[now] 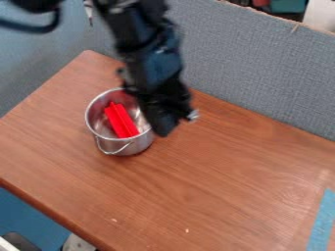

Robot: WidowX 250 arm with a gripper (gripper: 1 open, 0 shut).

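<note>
A steel pot (pixel 110 139) with a wire handle stands on the wooden table, holding red objects (pixel 121 120) that look like sticks or blocks. The dark, motion-blurred gripper (pixel 165 116) is low over the pot's right side, covering part of its rim. Its fingertips are blurred, and nothing shows clearly between them.
The wooden table (pixel 236 181) is clear to the right and front of the pot. A grey padded wall (pixel 262 69) runs along the back, and a blue tape strip (pixel 320 216) lies at the right edge.
</note>
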